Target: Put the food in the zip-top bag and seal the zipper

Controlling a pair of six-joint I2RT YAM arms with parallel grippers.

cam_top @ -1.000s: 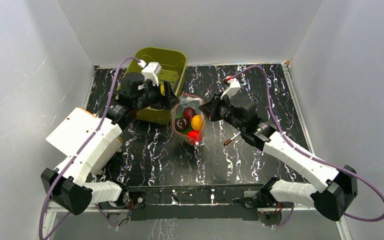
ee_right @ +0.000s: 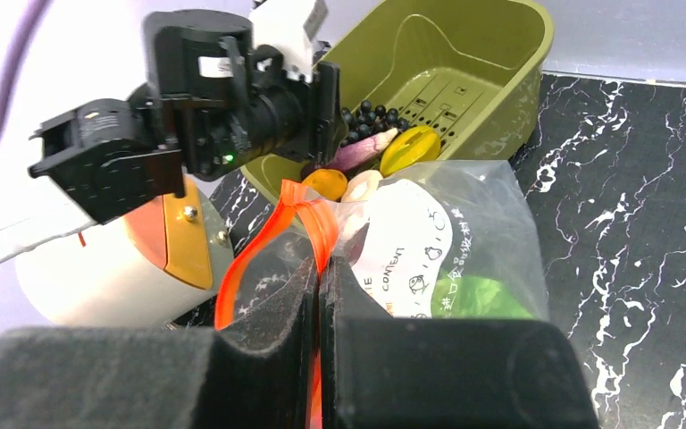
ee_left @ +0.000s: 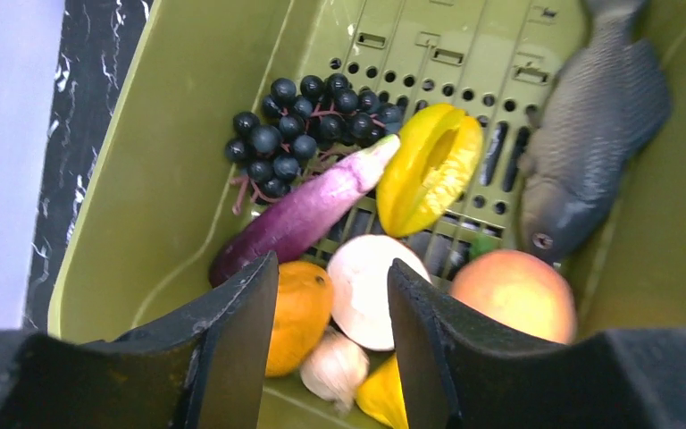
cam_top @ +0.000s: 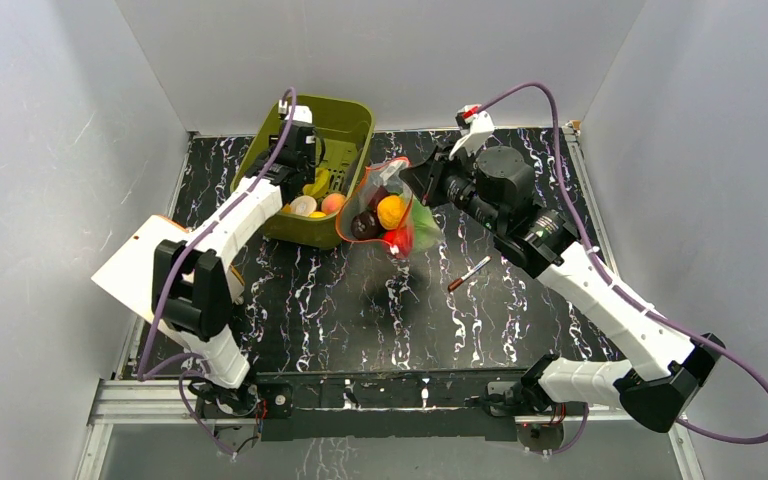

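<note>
The zip top bag point(cam_top: 380, 210) point(ee_right: 464, 232) holds a yellow fruit point(cam_top: 392, 210), a red one and dark ones; my right gripper point(cam_top: 415, 180) is shut on its orange-edged rim. My left gripper is part open over the green bin point(ee_left: 116, 197), nothing visibly held, above an orange fruit point(ee_left: 295, 317), a white round piece point(ee_left: 366, 286), a garlic bulb point(ee_left: 330, 366) and a peach point(ee_left: 509, 290). An eggplant point(ee_left: 277, 223), grapes point(ee_left: 286, 134), a yellow starfruit point(ee_left: 424, 170) and a fish point(ee_left: 594, 143) also lie there.
A white and orange board point(cam_top: 130, 260) leans at the left of the table. A marker point(cam_top: 468, 275) lies right of the bag. The black marbled table point(cam_top: 480, 330) is clear at the front. Grey walls enclose the sides and back.
My left gripper has swung up and back from beside the bag to over the bin. My right gripper has moved back and up slightly, shifting the bag with it.
</note>
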